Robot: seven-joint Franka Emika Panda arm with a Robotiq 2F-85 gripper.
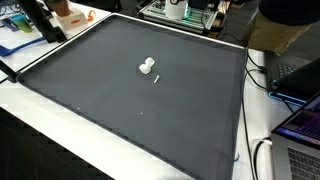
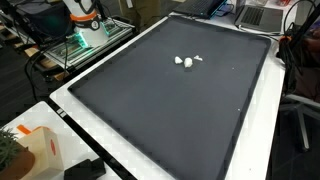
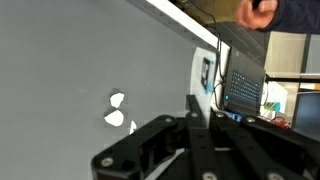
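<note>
In the wrist view my gripper is shut on a narrow white object point(image 3: 199, 88) with a small blue patch on it. The object sticks out past the black fingers; what it is I cannot tell. Below, on the dark grey tabletop point(image 3: 70, 60), lie two crumpled white pieces point(image 3: 115, 109) close together and a small white sliver point(image 3: 132, 127) beside them. Exterior view 1 has the same crumpled pieces point(image 1: 147, 66) and sliver point(image 1: 156, 79) towards the back of the table. Neither exterior view shows the gripper or what it holds.
The rest of the tabletop point(image 2: 170, 110) is bare. An open laptop point(image 3: 243, 85) stands off one edge, with cables nearby. A potted plant point(image 2: 14, 152) and an orange-and-white box point(image 2: 42, 145) stand off another edge. A person's hand point(image 3: 257, 12) shows at the top.
</note>
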